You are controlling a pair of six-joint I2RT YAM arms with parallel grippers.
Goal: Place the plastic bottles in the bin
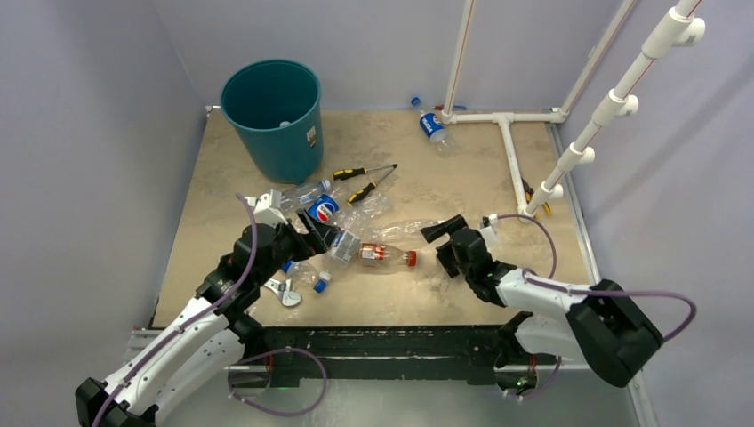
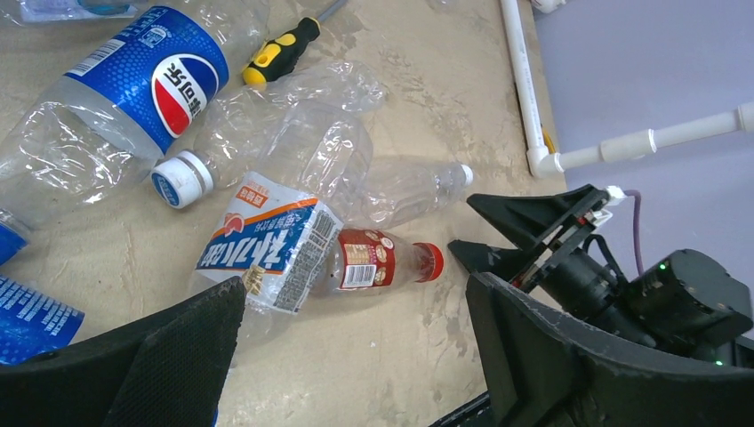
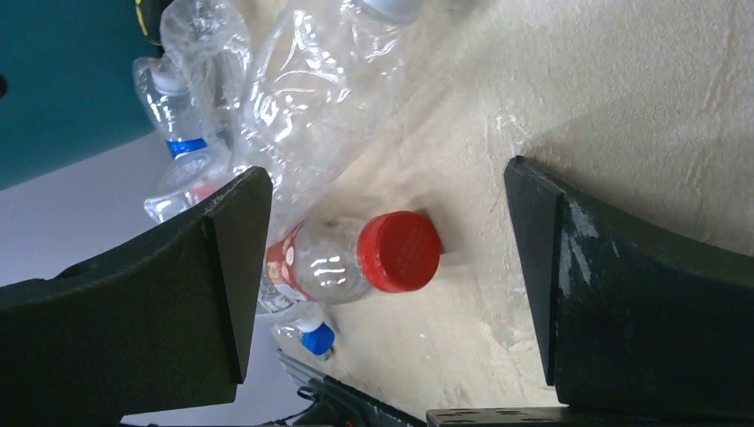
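A teal bin (image 1: 270, 124) stands at the back left. Plastic bottles lie in a pile at the table's middle: a Pepsi bottle (image 2: 147, 76), a clear bottle with blue-orange label (image 2: 258, 249), a red-capped bottle (image 3: 400, 251), a clear white-capped bottle (image 2: 409, 191), and several others. A lone bottle (image 1: 433, 124) lies at the back. My left gripper (image 1: 320, 233) is open above the pile, nothing held. My right gripper (image 1: 442, 245) is open, low over the table at the right end of the pile, with the red-capped bottle showing between its fingers in the right wrist view, not gripped.
Two screwdrivers (image 1: 349, 173) lie behind the pile, a wrench (image 1: 290, 295) at the front left. A white pipe frame (image 1: 511, 156) fills the back right. Bare table (image 1: 462, 196) lies between pile and frame.
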